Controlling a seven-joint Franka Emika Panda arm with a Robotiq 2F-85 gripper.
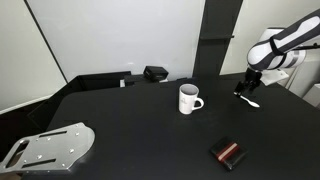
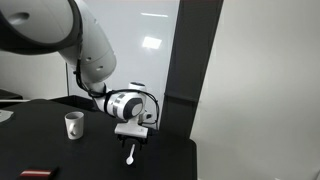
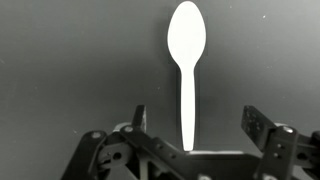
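A white spoon (image 3: 187, 60) lies on the black table, its bowl pointing away from my gripper in the wrist view. The end of its handle reaches between my two fingers, which stand wide apart on either side without touching it. From the first exterior view, my gripper (image 1: 243, 88) is low over the table at the right, above the handle end of the spoon (image 1: 251, 102). In the second exterior view the spoon (image 2: 130, 155) shows just below the gripper.
A white mug (image 1: 188, 98) stands upright mid-table, left of the arm. Nearer the front lies a dark object with reddish stripes (image 1: 228, 152). A metal plate (image 1: 50, 148) rests at the left edge, and a small black box (image 1: 155, 73) sits at the back.
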